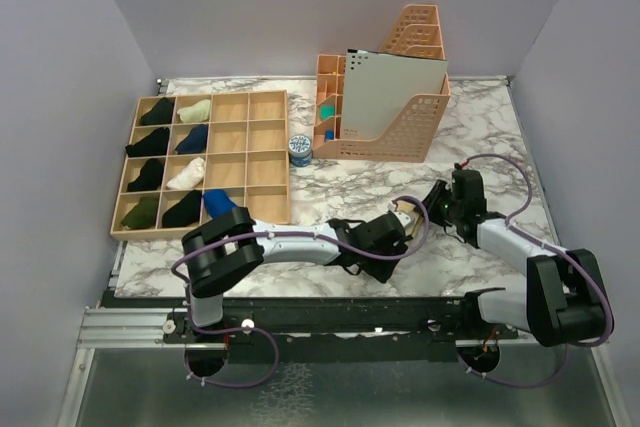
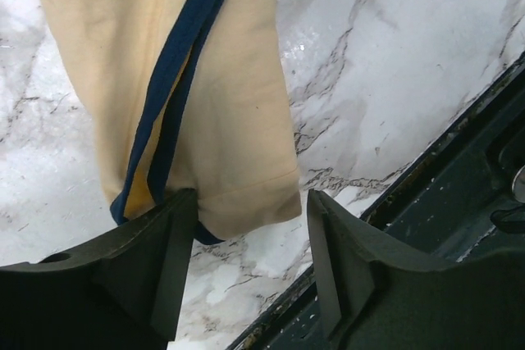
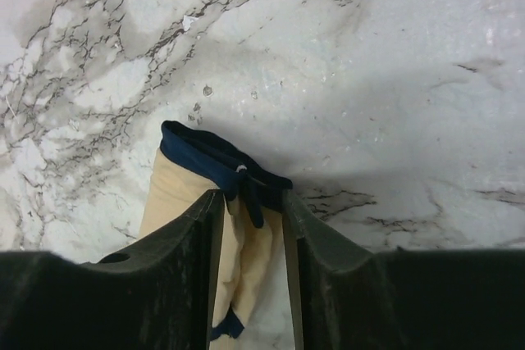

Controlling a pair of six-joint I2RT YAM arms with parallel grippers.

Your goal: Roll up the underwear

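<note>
The beige underwear with navy trim lies folded lengthwise on the marble table, partly hidden by both arms in the top view. In the left wrist view my left gripper is part open over its lower end, one finger against the fabric and the other at its corner. In the right wrist view my right gripper is part open over the other end, where the navy band is bunched between and just beyond the fingertips.
A wooden grid organizer with rolled garments is at the left. A peach rack with boards and a round tin stand behind the work area. Bare marble surrounds the underwear; a dark table edge runs along the front.
</note>
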